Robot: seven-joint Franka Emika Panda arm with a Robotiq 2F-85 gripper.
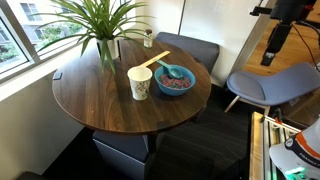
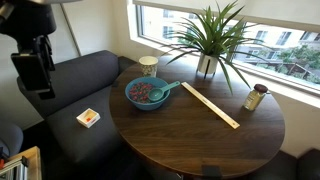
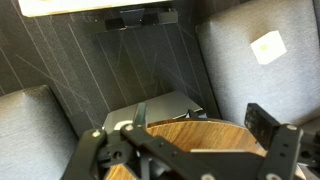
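In the wrist view my gripper is open, its two fingers wide apart with nothing between them. It hangs high off the table's side, at the upper right in the first exterior view and the upper left in the second. On the round wooden table (image 1: 85, 95) stands a blue bowl (image 1: 174, 87) with small dark reddish pieces inside. A teal spoon (image 2: 160, 92) leans in the bowl, its handle over the rim. A patterned paper cup (image 1: 140, 84) stands upright beside the bowl. A flat wooden strip (image 2: 210, 106) lies on the table.
A potted plant (image 1: 103, 22) and a small jar (image 2: 256, 97) stand on the table. Grey chairs (image 1: 275, 84) flank it; a small white-and-orange item (image 2: 88, 118) rests on a seat. Much of the tabletop is bare.
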